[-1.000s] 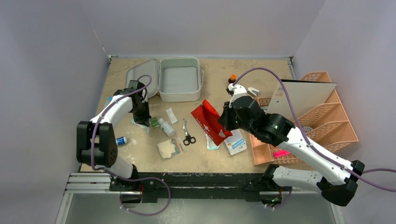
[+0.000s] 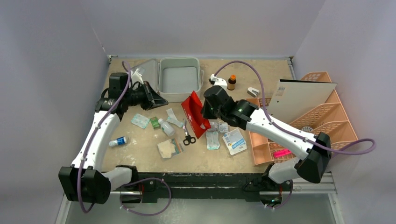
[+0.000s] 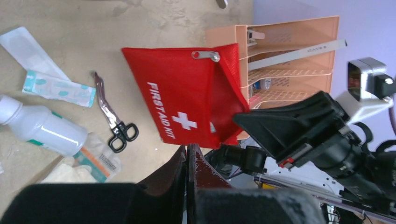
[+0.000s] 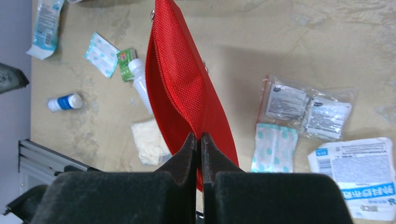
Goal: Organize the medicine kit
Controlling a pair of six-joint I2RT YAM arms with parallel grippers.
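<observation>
Above the table hangs a red first aid pouch [image 2: 193,115], its white cross and lettering facing the left wrist camera. My right gripper is shut on the pouch's edge, seen as red fabric running between the fingertips. The pouch [image 3: 180,93] hangs tilted, with a gap showing along its zip side. My left gripper [image 2: 166,102] is shut near the front of the grey box [image 2: 171,97], and nothing shows between its fingers. Scissors [image 2: 187,133], a white bottle [image 2: 166,127], a gauze bag [image 2: 166,148] and a green box [image 2: 155,122] lie on the table.
The empty grey box stands at the back, its lid [image 2: 148,71] beside it. An orange organizer [image 2: 343,122] fills the right side. A blue-white tube [image 2: 117,142], white packet [image 2: 235,141] and brown bottle [image 2: 232,82] lie or stand around. The front middle is partly clear.
My right arm has carried the pouch left, towards the table's middle. My left gripper has moved right and back, towards the grey box.
</observation>
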